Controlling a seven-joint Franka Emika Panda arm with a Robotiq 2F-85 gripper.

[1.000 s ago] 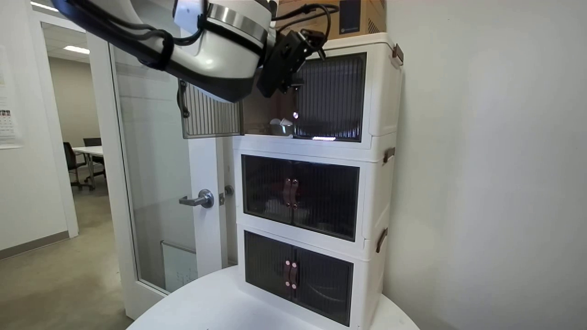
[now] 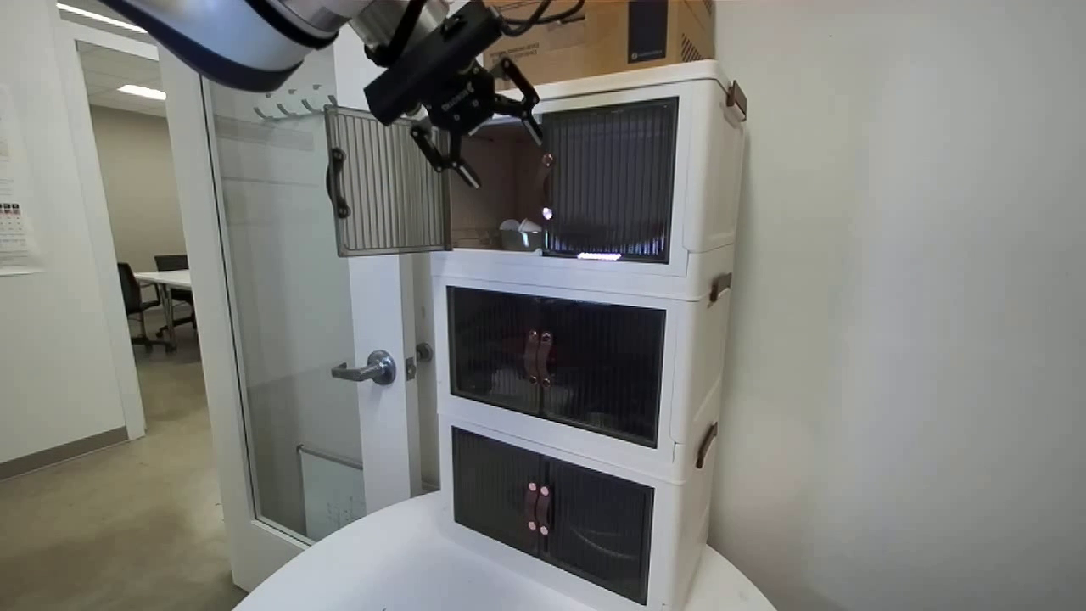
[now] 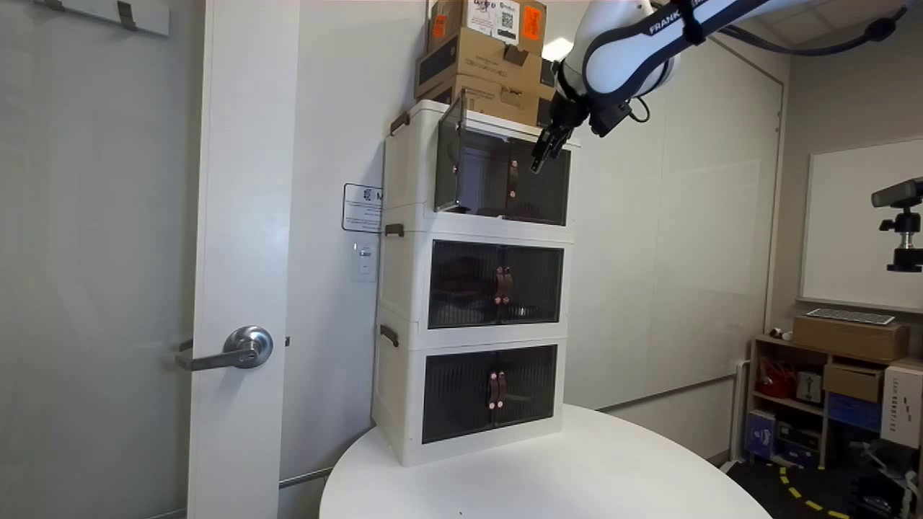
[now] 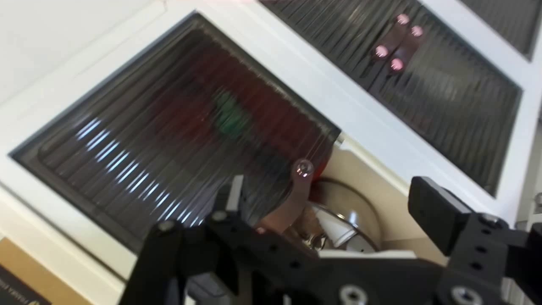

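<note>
My gripper (image 2: 505, 158) hangs open in front of the top cabinet's opening, nothing between its fingers. The top cabinet's left door (image 2: 392, 193) stands swung out. Its right door (image 2: 616, 183) is closed, with a brown handle (image 4: 285, 206) at its inner edge. In the wrist view that handle lies between my spread fingers, apart from them as far as I can see. Behind the opening sits a clear bowl (image 4: 363, 203) with a white piece (image 4: 333, 227) in it; its other contents are partly hidden. Red and green shapes show dimly through the closed door.
Below, the middle cabinet (image 2: 555, 367) and bottom cabinet (image 2: 550, 514) have both doors closed. The stack stands on a round white table (image 3: 519, 476). Cardboard boxes (image 3: 493, 69) rest on top. A glass room door (image 2: 290, 305) is left of the stack.
My arm has drawn back up and left in exterior view 1, and the gripper has turned so that its spread fingers show. The cabinet doors look unmoved.
</note>
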